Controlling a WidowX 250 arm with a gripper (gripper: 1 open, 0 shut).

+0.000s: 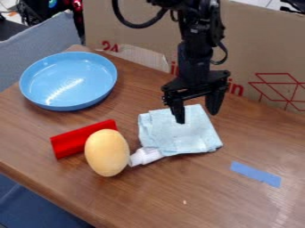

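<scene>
The black gripper (195,102) hangs open above a folded light blue cloth (179,134), its two fingers spread over the cloth's back part with nothing seen between them. The cloth lies on the wooden table (179,196), partly over or against a white object (146,156) that pokes out at its lower left.
A blue plate (68,78) sits at the back left. A red block (74,140) and a yellow oval object (107,153) lie left of the cloth. A blue strip (255,175) is at the right. A cardboard wall stands behind; the front right is clear.
</scene>
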